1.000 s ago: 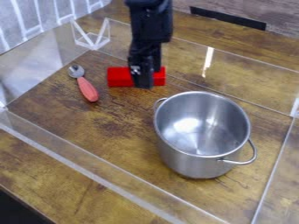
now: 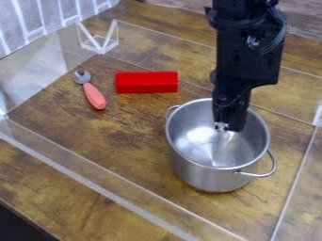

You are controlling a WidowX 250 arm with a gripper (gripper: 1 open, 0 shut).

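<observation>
My black gripper (image 2: 227,118) hangs over the steel pot (image 2: 208,165), its tips at or just inside the pot's back part; whether they are open or shut, or hold anything, is unclear. The pot stands upright on the wooden table, with a handle on each side.
A red block (image 2: 147,82) lies behind the pot to the left. A spanner-like tool with a pink handle (image 2: 94,94) lies farther left. Clear panels border the table (image 2: 101,174). Bare wood shows at the front left.
The gripper has moved from above the red block toward the right and front, down over the pot. The pot, block and tool look unmoved.
</observation>
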